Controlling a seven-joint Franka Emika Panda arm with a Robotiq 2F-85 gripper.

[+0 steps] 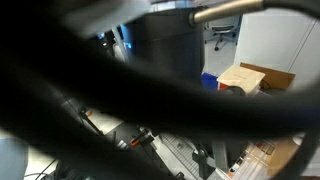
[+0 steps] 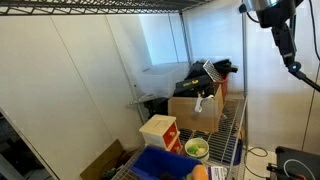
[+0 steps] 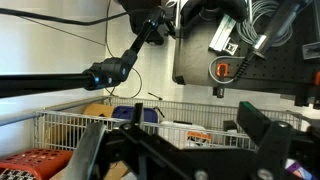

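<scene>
Dark fingers of my gripper stand wide apart at the bottom of the wrist view, with nothing visibly held between them. Below them lies a wire rack (image 3: 190,108) with various items, partly hidden by the gripper. In exterior view 2 that rack bears a blue bin (image 2: 165,163), a white-and-red box (image 2: 159,131), a white bowl (image 2: 197,150) with something greenish inside, and a rounded orange item (image 2: 200,173). The arm (image 2: 270,18) reaches in at the upper right there, its gripper outside the picture. Blurred dark arm parts and cables cover most of exterior view 1.
Behind the bowl stands an open cardboard box (image 2: 197,113) filled with dark items. A dark platform (image 3: 265,70) with tools and coiled cables adjoins the rack. A loose black cable (image 3: 45,85) crosses the left of the wrist view. Bare floor shows between.
</scene>
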